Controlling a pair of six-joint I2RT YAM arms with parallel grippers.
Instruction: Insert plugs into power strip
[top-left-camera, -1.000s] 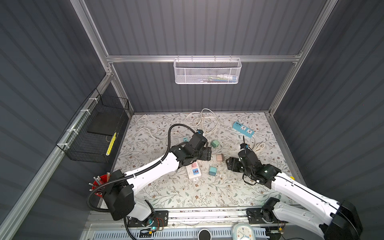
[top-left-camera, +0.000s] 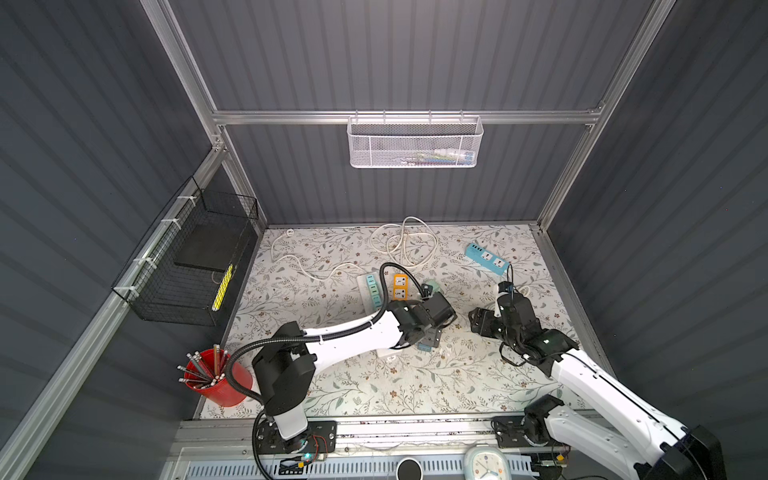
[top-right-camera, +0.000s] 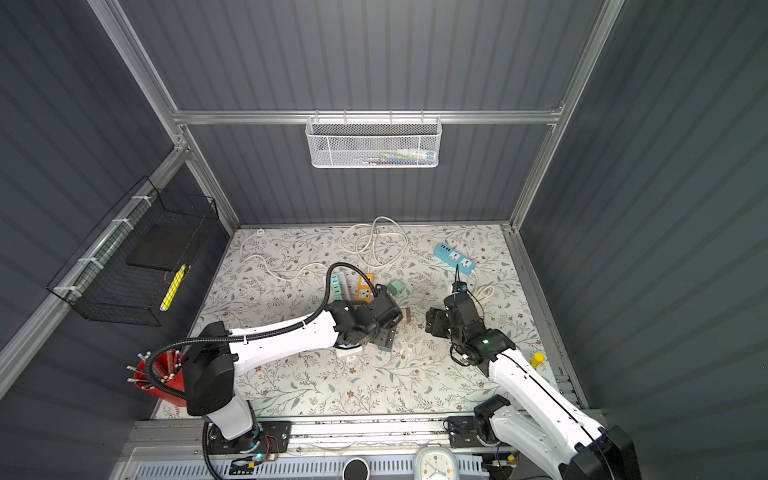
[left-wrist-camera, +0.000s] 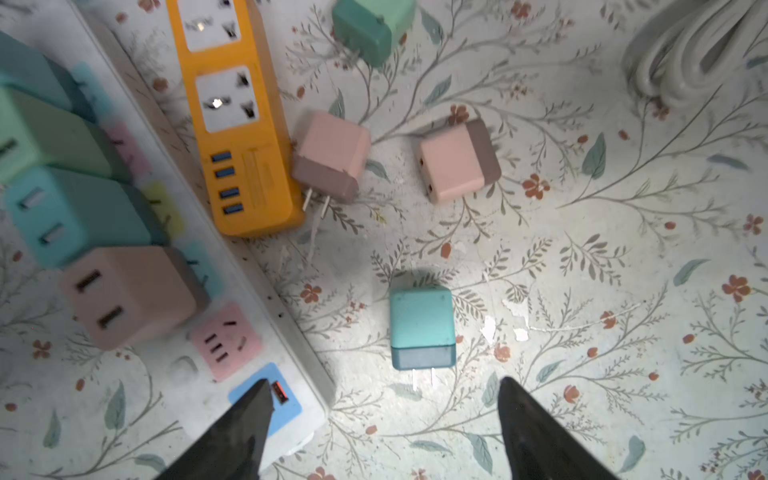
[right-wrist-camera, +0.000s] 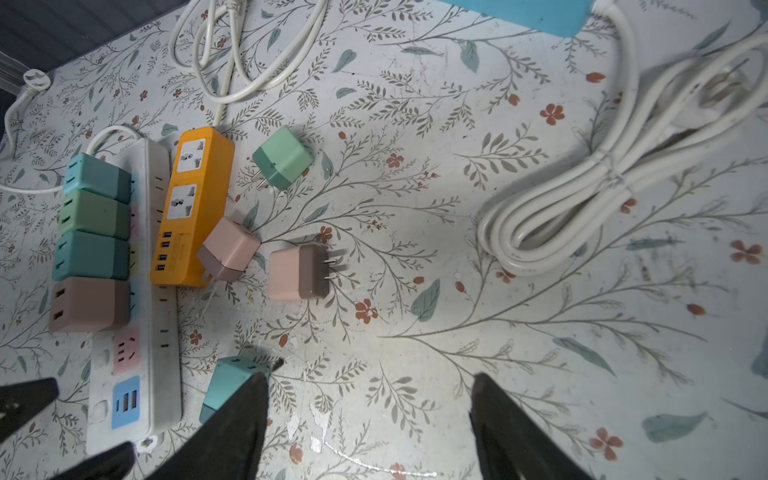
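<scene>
A white power strip (right-wrist-camera: 160, 360) holds teal, green, teal and pink plugs (right-wrist-camera: 88, 304) in a row, leaving pink and blue sockets free at its near end. An orange strip (left-wrist-camera: 240, 168) lies beside it. Two loose pink plugs (left-wrist-camera: 454, 160), a green one (right-wrist-camera: 280, 156) and a teal one (left-wrist-camera: 421, 328) lie to the right. My left gripper hangs above the teal plug, fingers apart, nothing between them. My right gripper is open and empty over the table, right of the plugs.
Coiled white cables (right-wrist-camera: 536, 224) and a blue strip (top-left-camera: 484, 258) lie at the back right. A red cup of pens (top-left-camera: 224, 384) stands at the left edge, below a black wire basket (top-left-camera: 192, 256). The front middle is fairly clear.
My left arm has swung right and toward the front, bringing its gripper over the loose teal plug. My right gripper has moved slightly right.
</scene>
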